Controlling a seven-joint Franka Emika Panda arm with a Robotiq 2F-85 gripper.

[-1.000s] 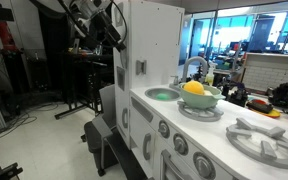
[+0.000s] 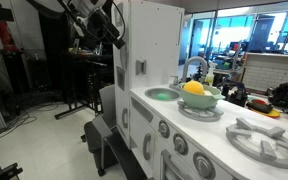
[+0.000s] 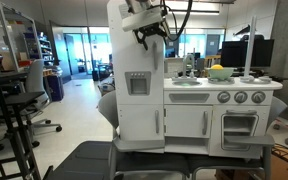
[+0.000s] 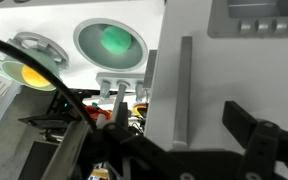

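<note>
A white toy refrigerator (image 3: pixel 139 118) stands at the left end of a play kitchen. Its long grey door handle (image 4: pixel 184 90) runs up the middle of the wrist view. My gripper is open, one dark finger on each side of the handle in that view. Whether the fingers reach the handle's depth cannot be told. In exterior view 1 the gripper (image 2: pixel 118 42) is high up at the refrigerator's front edge. Exterior view 2 has the arm's end in front of the upper door.
A sink (image 2: pixel 163 94) with something green in it lies right of the refrigerator. Beyond it a pale green bowl (image 2: pixel 202 98) holds a yellow item (image 2: pixel 193 87). Grey stove burners (image 2: pixel 267 142) fill the counter's near end. Grey chairs (image 2: pixel 108 132) stand close before the cabinet.
In exterior view 1 the arm's upper part has shifted slightly left, while its end stays close to the refrigerator edge. The kitchen and its items have not moved.
</note>
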